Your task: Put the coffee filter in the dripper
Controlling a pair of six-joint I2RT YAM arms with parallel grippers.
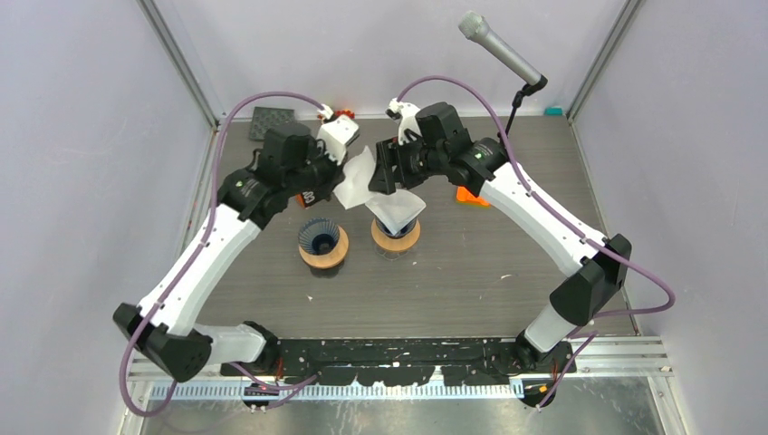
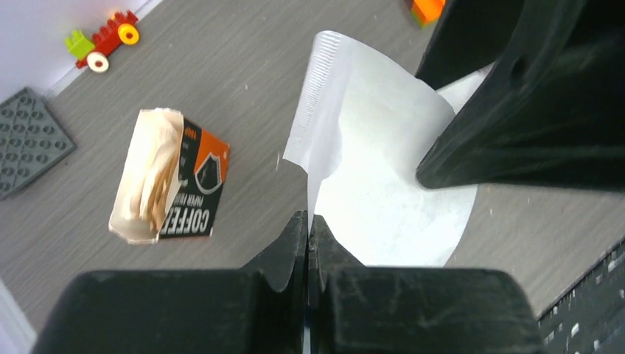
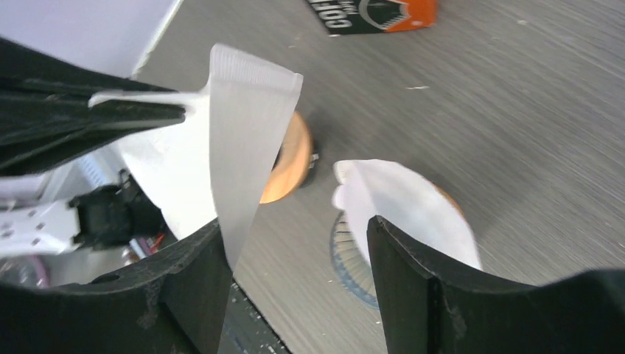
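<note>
My left gripper is shut on the edge of a white paper coffee filter [image 2: 383, 162], which is held in the air above the table. My right gripper is open; the held filter hangs beside its left finger [image 3: 195, 284], and I cannot tell whether they touch. Below, another white filter [image 3: 420, 210] sits in the right dripper [image 3: 352, 269], seen between the open fingers. In the top view that filter [image 1: 396, 208] fans out above the wooden collar. To its left, a ribbed glass dripper [image 1: 319, 237] with a wooden ring stands with no filter in it.
An orange and black coffee filter box [image 2: 199, 181] lies behind the left arm. A grey brick plate [image 2: 29, 140] and a toy car [image 2: 109, 40] are at the back. The table's front right [image 1: 480, 285] is clear; a microphone [image 1: 500, 47] reaches over the back right.
</note>
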